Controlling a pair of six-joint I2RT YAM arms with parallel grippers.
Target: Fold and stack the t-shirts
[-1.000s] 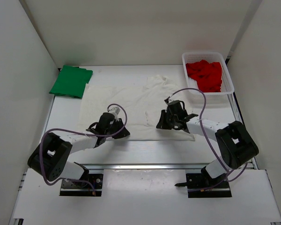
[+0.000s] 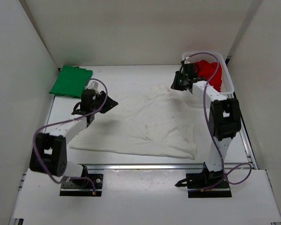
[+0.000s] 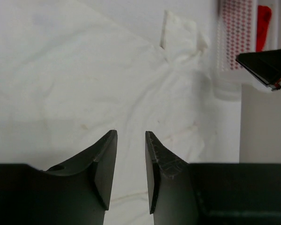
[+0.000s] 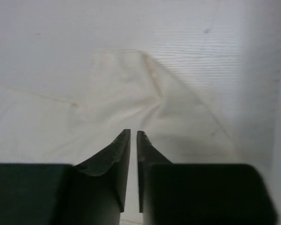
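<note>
A white t shirt (image 2: 131,126) lies spread over the middle of the white table, with wrinkles and a loose flap towards its right side. Over its left part hovers my left gripper (image 2: 113,104); in the left wrist view the left gripper has a gap between its fingers and only shirt below. My right gripper (image 2: 174,85) is above the shirt's far right corner. Between the right gripper's fingertips (image 4: 140,136) a narrow gap shows, with nothing in it. At the back left rests a folded green t shirt (image 2: 71,81).
A white basket (image 2: 228,83) with red cloth (image 2: 210,72) inside stands at the back right, close beside my right arm. Side walls and a back wall bound the table. Bare table shows in front of the shirt.
Both grippers have moved towards the back, the right one farther, up near the basket. The shirt's front edge lies nearer the table's front than a second ago, its far right part farther forward.
</note>
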